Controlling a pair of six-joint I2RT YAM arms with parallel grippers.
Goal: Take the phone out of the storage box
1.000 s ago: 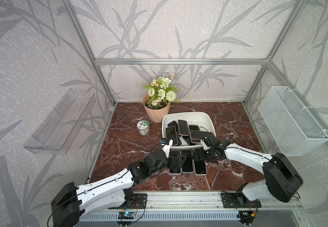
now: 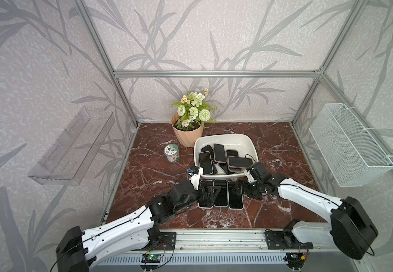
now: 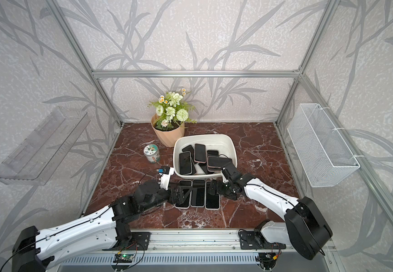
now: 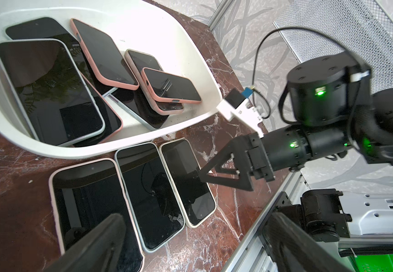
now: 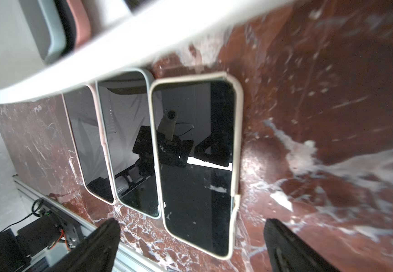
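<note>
The white storage box holds several phones, among them a pale-blue-edged one and pink-cased ones. In front of the box, three phones lie side by side on the table: pink-edged, blue-edged and cream-edged. My left gripper is over the left phone of this row, its blurred fingers wide apart. Open, with nothing held, my right gripper hovers by the cream-edged phone; I cannot tell whether a finger touches it.
A flower pot stands behind the box's left end, with a small tin beside it. Wire and clear baskets hang on the side walls. Bare marble lies left and right of the phone row. The two grippers are close together.
The three phones on the table have slid slightly left against the box. My right gripper has come from over the box down to the row. The left gripper has shifted slightly left.
</note>
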